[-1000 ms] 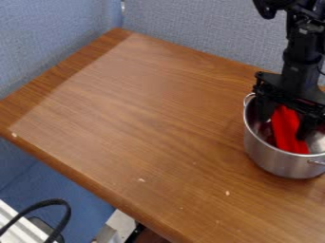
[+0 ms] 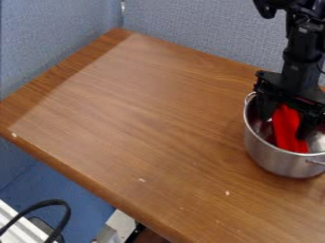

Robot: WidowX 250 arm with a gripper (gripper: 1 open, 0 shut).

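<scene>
A silver metal pot (image 2: 273, 157) with side handles stands on the right part of the wooden table. Inside it a red object (image 2: 288, 133) leans, partly covered by my black gripper (image 2: 286, 106), which reaches down into the pot from above. The fingertips are dark and hard to make out against the pot's interior, so whether they touch the red object is unclear.
The wooden table (image 2: 140, 123) is bare to the left of the pot. Grey-blue padded walls border it at the back and left. A black cable and white items lie off the table at the lower left.
</scene>
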